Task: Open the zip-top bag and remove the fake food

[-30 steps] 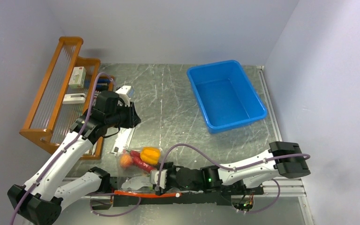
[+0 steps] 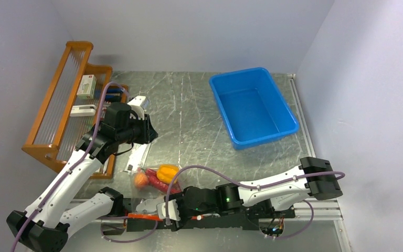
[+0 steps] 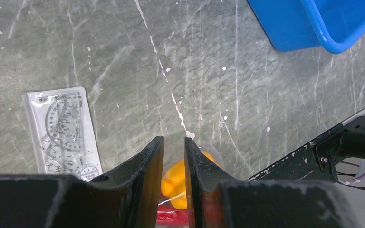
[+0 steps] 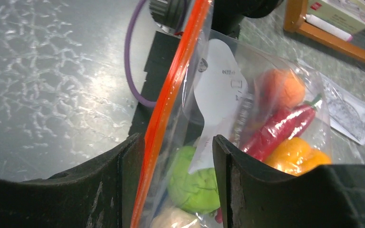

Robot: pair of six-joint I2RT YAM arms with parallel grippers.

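Note:
A clear zip top bag [image 4: 247, 61] with an orange zip strip [image 4: 168, 90] lies at the table's front edge. Through its film show an orange fruit [image 2: 141, 180], a red pepper [image 2: 158, 184], a yellow pepper [image 2: 167, 172], a green piece [image 4: 193, 183] and a white label. My right gripper is part open at the bag's zip end, the strip close by its left finger; whether it touches cannot be told. Higher up the table, my left gripper hangs with a narrow gap between its fingers and nothing held.
An empty blue bin [image 2: 254, 107] stands at the back right. A wooden rack [image 2: 65, 100] with small boxes fills the left side. Near it, a clear packet [image 3: 65, 133] lies flat. The middle of the table [image 2: 199, 121] is bare.
My right arm has shifted left along the zip strip, and its gripper now covers more of the bag. The left arm and the bag look nearly unmoved.

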